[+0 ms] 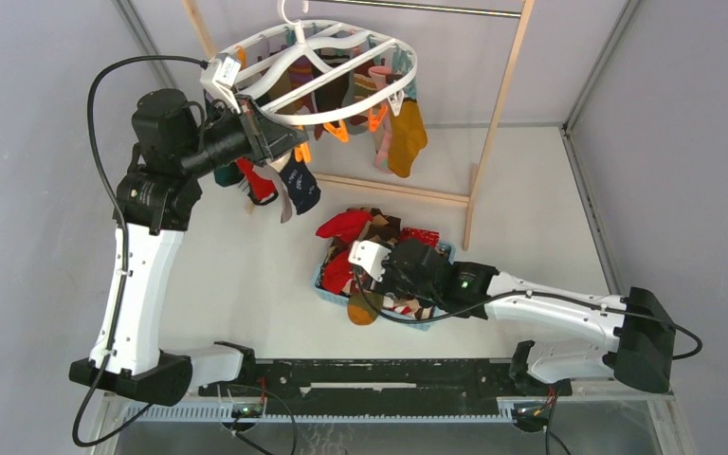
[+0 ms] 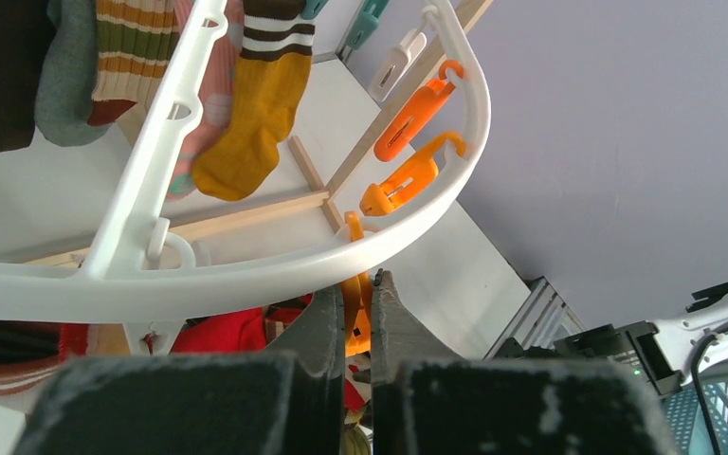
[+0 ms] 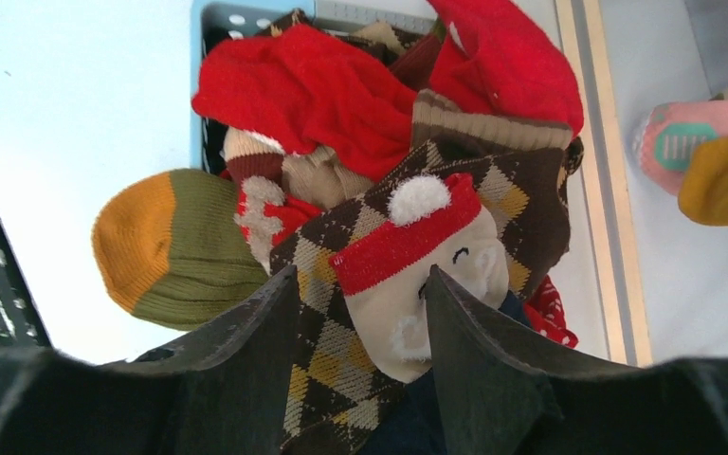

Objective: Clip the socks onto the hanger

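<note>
The white oval hanger [image 1: 315, 118] carries several socks, among them a mustard one [image 2: 256, 123] with a striped cuff. My left gripper is shut on an orange clip [image 2: 356, 322] that hangs from the hanger's rim. Two more orange clips hang bare beside it, an upper one [image 2: 413, 118] and a lower one [image 2: 400, 185]. In the right wrist view, my right gripper hovers part open over a heap of socks. Below its fingers lies a sock with a white face and red band [image 3: 417, 284], over a brown argyle sock [image 3: 332, 379]. No sock is visibly gripped there.
The light-blue basket [image 1: 334, 297] stands on the white table, full of socks. A green sock with a mustard toe [image 3: 166, 246] droops over its side. Wooden stand bars [image 1: 493, 123] rise behind it. Table space to the left is clear.
</note>
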